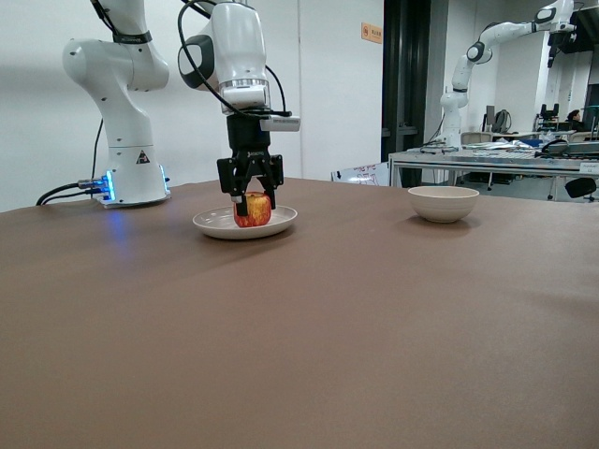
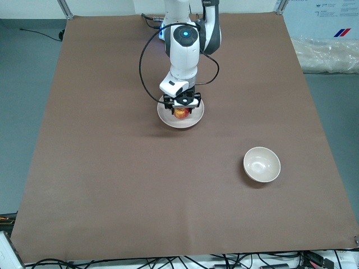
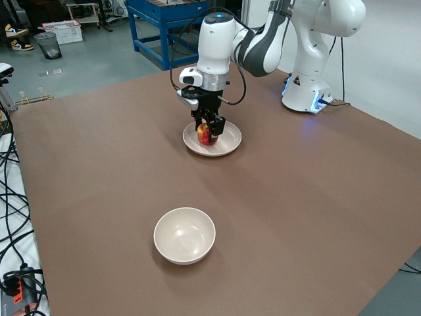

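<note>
A red-yellow apple [image 2: 180,112] [image 1: 253,210] [image 3: 203,135] rests on a white plate [image 2: 171,120] [image 1: 217,224] [image 3: 226,144] near the arm's base. My black gripper [image 1: 255,192] [image 3: 209,129] is lowered over it, with its fingers down at the apple's sides. Whether they grip the apple or stand just around it, I cannot tell. An empty white bowl [image 2: 262,164] [image 1: 443,203] [image 3: 184,236] sits apart on the brown table [image 2: 140,190], toward the lower right in the left view.
The table is bare apart from plate and bowl. Cables and equipment [image 2: 311,259] [image 3: 20,289] lie beyond its edge. Black cables loop around my wrist.
</note>
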